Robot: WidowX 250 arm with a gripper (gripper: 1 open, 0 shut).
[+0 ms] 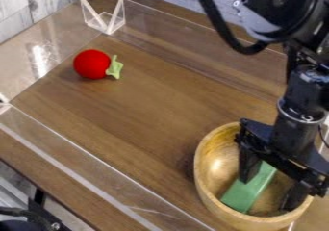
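Observation:
My gripper [278, 166] is open and lowered into a wooden bowl [216, 192] at the bottom right, its fingers at the upper and right part of the bowl's inside. A green block [244, 191] lies in the bowl beneath the fingers, partly hidden by them; whether they touch it I cannot tell. A red round object with green leaves [92, 64] lies on the wooden table [141, 119] at the upper left.
Clear plastic holders [106, 17] stand at the back left. Transparent edging runs along the table's left and back sides. The middle and left of the table are mostly free.

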